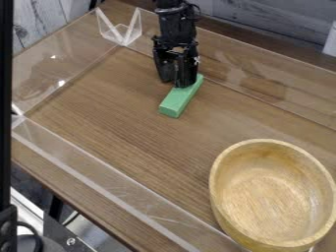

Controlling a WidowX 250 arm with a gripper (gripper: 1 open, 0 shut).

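Observation:
A black robot gripper [176, 65] hangs from the top middle of the view, low over the far end of a green block [180, 96] lying on the wooden table [98, 138]. Its dark fingers blend together, so I cannot see clearly how they stand or whether they touch the block; the block's far end is partly behind them.
A large beige round bowl [269, 193] sits at the lower right. A clear plastic object [120, 27] stands at the upper left. The table's left and front edge runs along the lower left. The middle and left of the table are mostly clear.

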